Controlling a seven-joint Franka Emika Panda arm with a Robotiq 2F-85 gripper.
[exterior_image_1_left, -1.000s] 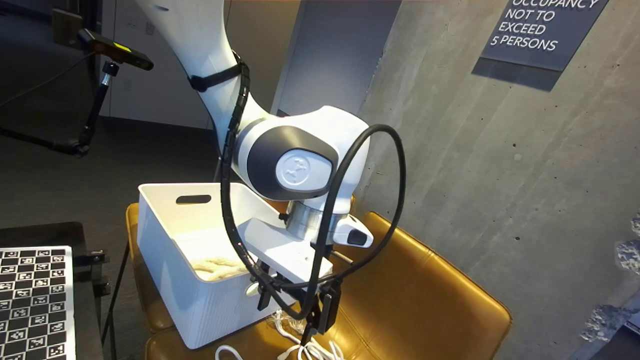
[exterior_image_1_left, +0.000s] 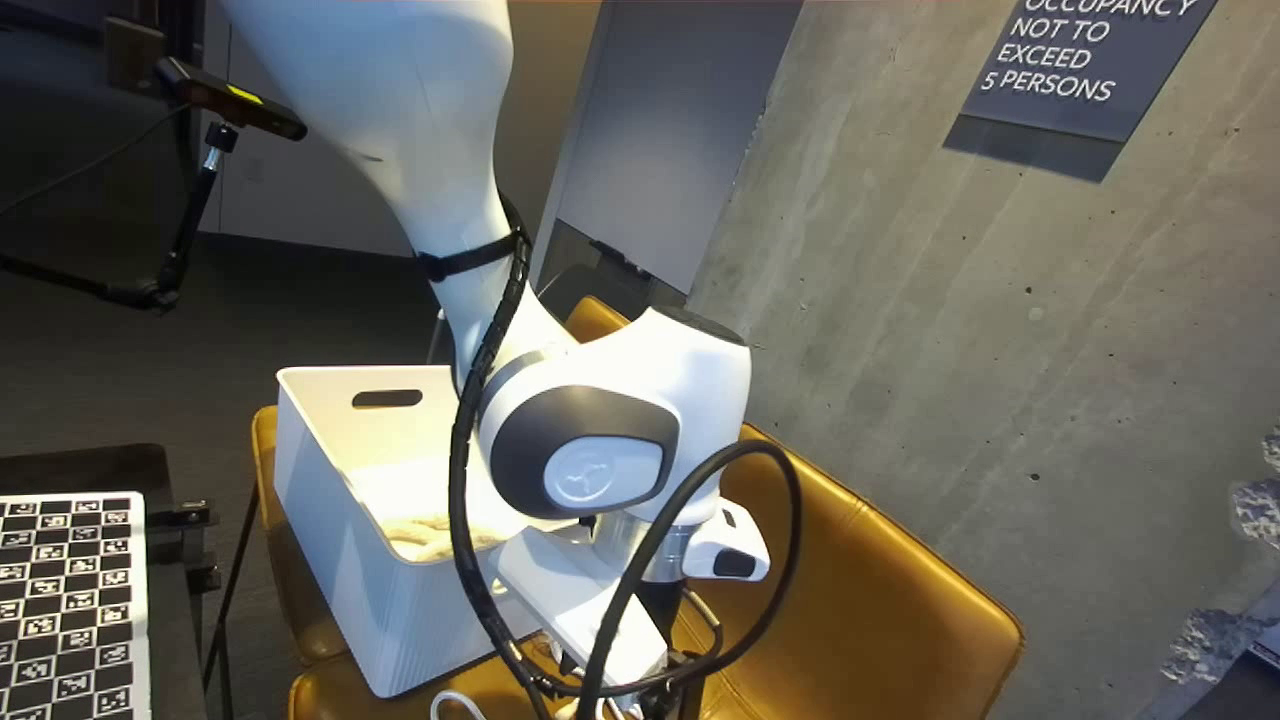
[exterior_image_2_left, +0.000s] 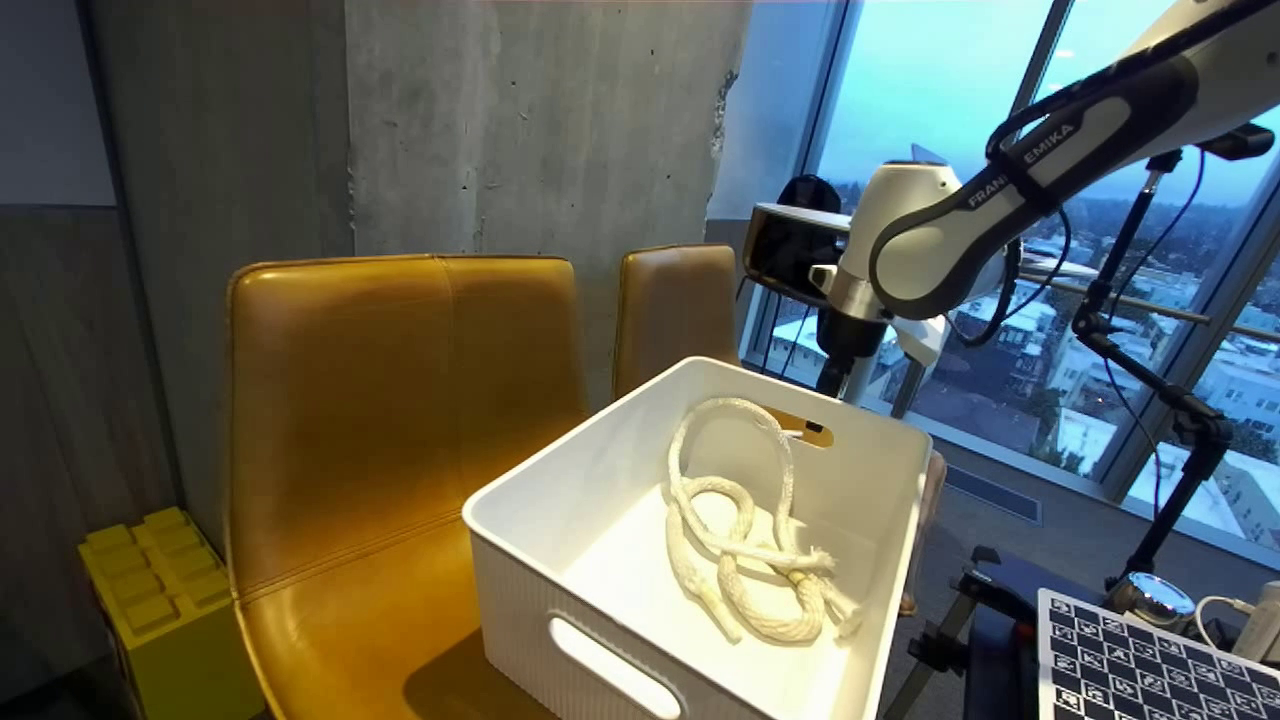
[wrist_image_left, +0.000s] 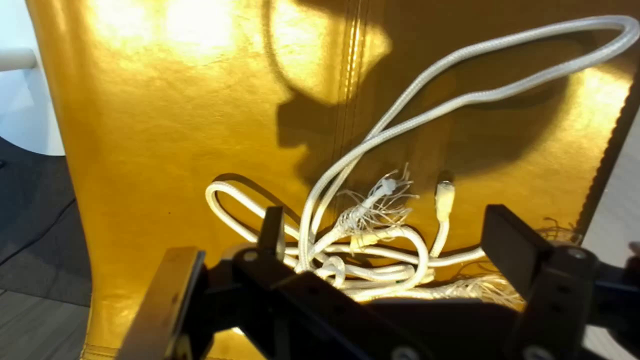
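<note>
In the wrist view, a tangle of white cords (wrist_image_left: 384, 138) lies on the tan leather chair seat (wrist_image_left: 174, 138). One long loop stretches to the upper right, and a frayed end (wrist_image_left: 375, 201) and a small plug-like tip (wrist_image_left: 444, 201) stand out. My gripper is open above the bunched part, its fingers apart on either side of it; nothing appears clamped. Whether the fingers touch the cords cannot be told. A white box (exterior_image_2_left: 564, 564) holds a thick cream rope (exterior_image_2_left: 768, 618), seen in exterior view 2. The gripper's lower end is mostly hidden in both exterior views.
In exterior view 1 the white box (exterior_image_1_left: 348, 576) stands close beside the arm, and the chair back (exterior_image_1_left: 864, 588) rises on the other side. A patterned board (exterior_image_1_left: 72, 600) is at the left. A camera stand (exterior_image_1_left: 180, 240) stands behind it.
Over the last second the arm has come down toward the chair seat. The wrist and gripper sit lower in exterior view 1, and the cords seen there before are now largely covered.
</note>
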